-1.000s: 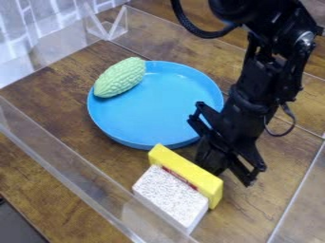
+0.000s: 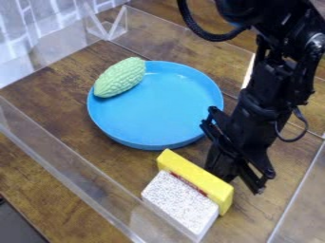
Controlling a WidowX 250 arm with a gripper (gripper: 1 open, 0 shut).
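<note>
A black gripper (image 2: 229, 169) reaches down from the upper right to just behind a yellow block (image 2: 200, 177); it looks shut, with nothing visible between its fingers, though the tips are partly hidden in dark shadow. A white speckled block (image 2: 178, 205) lies alongside the yellow one, on its near side. A blue plate (image 2: 146, 112) sits behind them on the wooden table, with a green textured oval object (image 2: 121, 76) on its left rim.
A clear wall or edge runs diagonally along the lower left. Bare wood (image 2: 57, 90) lies left of the plate. A light strip crosses the table at the right.
The gripper has moved slightly right and toward the camera. The yellow and white blocks have shifted a little toward the lower right.
</note>
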